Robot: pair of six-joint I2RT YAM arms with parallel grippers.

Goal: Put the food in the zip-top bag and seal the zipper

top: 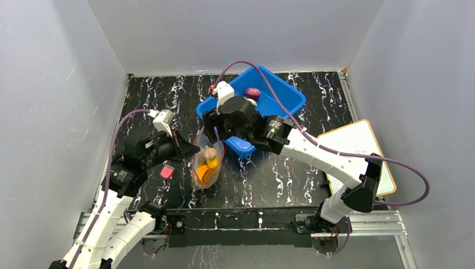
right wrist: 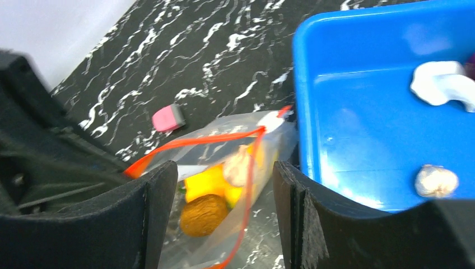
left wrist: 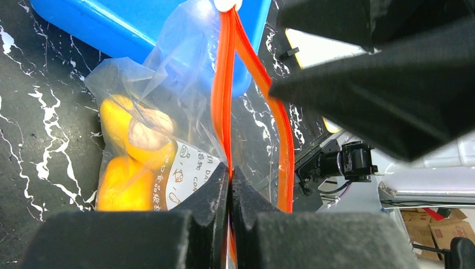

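The clear zip top bag [top: 207, 178] stands with its orange-rimmed mouth parted, beside the blue bin. Inside it show a garlic bulb [top: 210, 153], yellow and orange food [left wrist: 127, 182] and a brown round item [right wrist: 203, 215]. My left gripper is shut on the bag's orange rim [left wrist: 222, 101]. The white zipper slider [right wrist: 271, 121] sits at the rim's far end, by the bin. Above the bag mouth, my right gripper stands open and empty, its fingers [left wrist: 358, 84] clear of the bag.
The blue bin [top: 294, 96] holds a purple item [top: 252, 93], a white piece [right wrist: 442, 84] and another garlic bulb [right wrist: 436, 181]. A pink block [top: 167, 171] lies left of the bag. A white board [top: 358, 140] rests at right. Front-middle table is clear.
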